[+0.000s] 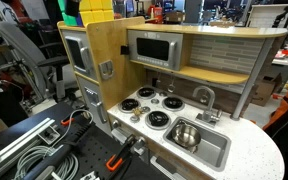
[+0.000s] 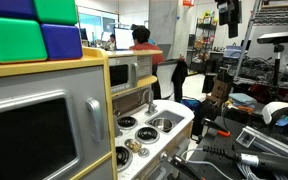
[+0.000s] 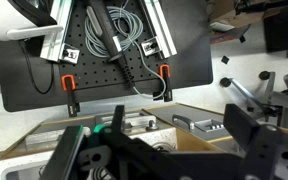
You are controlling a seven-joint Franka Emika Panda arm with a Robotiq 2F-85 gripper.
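Observation:
My gripper (image 2: 230,24) hangs high at the top right of exterior view 2, well clear of the toy kitchen. In the wrist view its dark fingers (image 3: 236,112) stand wide apart along the lower part, open, with nothing held between them. Below the kitchen's microwave (image 1: 154,48) is a stove top with several dark round burners (image 1: 158,119). A metal pot (image 1: 187,136) sits in the grey sink (image 1: 212,149), beside a curved faucet (image 1: 208,98). Small brownish items (image 1: 136,117) lie among the burners, too small to make out.
Green and blue blocks (image 2: 57,11) top the tall cabinet (image 2: 44,110), an obstacle at the left. A shelf (image 1: 209,74) overhangs the stove. Coiled cable (image 3: 97,36) and orange-handled clamps (image 3: 69,80) occupy the dark robot table. White counter (image 1: 249,150) right of the sink is bare.

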